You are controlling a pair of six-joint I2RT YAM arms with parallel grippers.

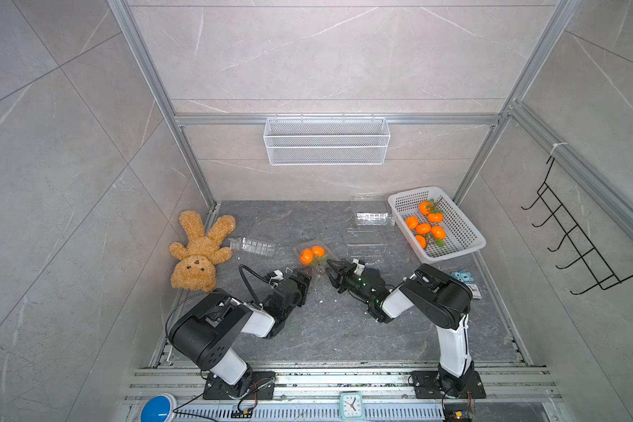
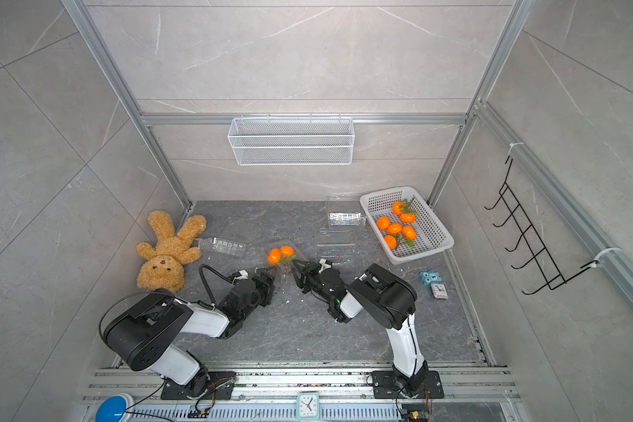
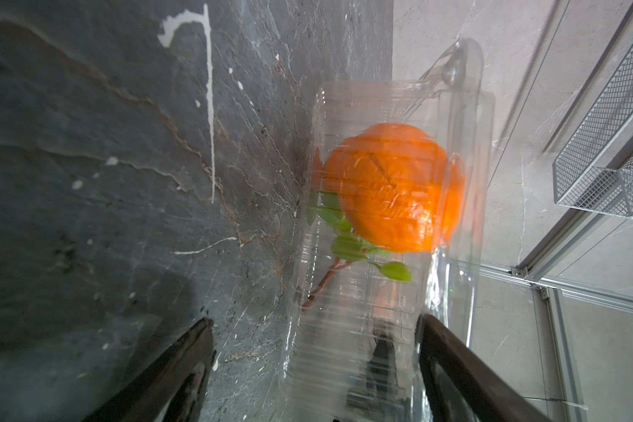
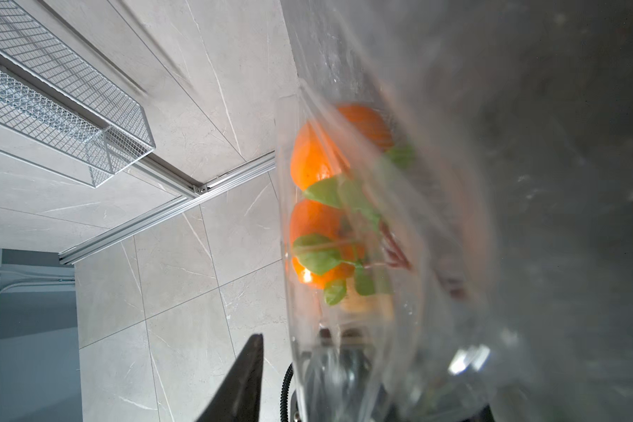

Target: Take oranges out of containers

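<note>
Two oranges (image 1: 307,257) with green leaves lie inside a clear plastic container (image 3: 351,330) at the middle of the table. My left gripper is open at the container's near end, its fingers (image 3: 179,376) wide apart, one at the clear wall. From the right, my right gripper (image 1: 330,268) reaches the same container. In the right wrist view one dark finger (image 4: 242,379) stands clear of the plastic; the other is mostly hidden behind a blurred transparent sheet. Several oranges (image 1: 422,228) sit in a grey basket (image 1: 466,237) at the back right.
Empty clear containers lie near the basket (image 1: 372,218) and near the teddy bear (image 1: 198,254) at the left. A small blue item (image 2: 429,277) is by the right edge. The front middle of the table is bare.
</note>
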